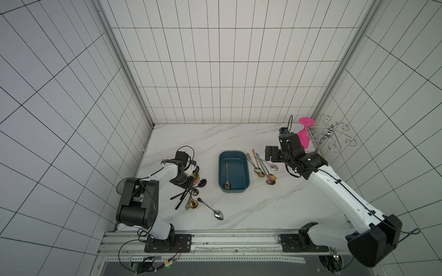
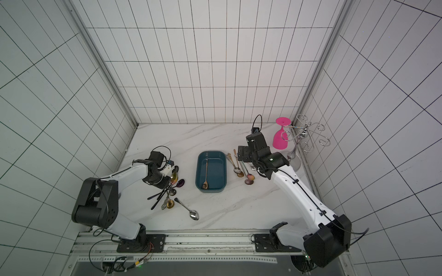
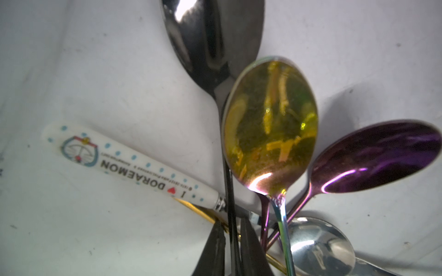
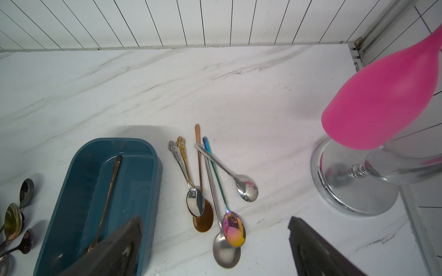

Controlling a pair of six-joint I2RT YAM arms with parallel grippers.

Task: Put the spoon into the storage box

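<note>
My left gripper is low over a pile of spoons on the left. Its narrowly spaced fingertips flank a dark spoon handle in the left wrist view; whether they grip it is unclear. Gold (image 3: 269,115), purple (image 3: 370,158) and dark (image 3: 193,41) spoons and a Doraemon handle (image 3: 129,165) surround them. The teal storage box (image 4: 129,179) stands in the middle, holding one long copper spoon (image 4: 108,195). My right gripper stands open, raised over the right-hand spoons (image 4: 246,188), its blurred fingers far apart with nothing held.
A pink glass (image 4: 382,99) and a metal stand (image 4: 345,191) stand at the back right. A lone silver spoon (image 1: 216,212) lies front centre-left. The marble table (image 1: 207,138) is otherwise clear at the back.
</note>
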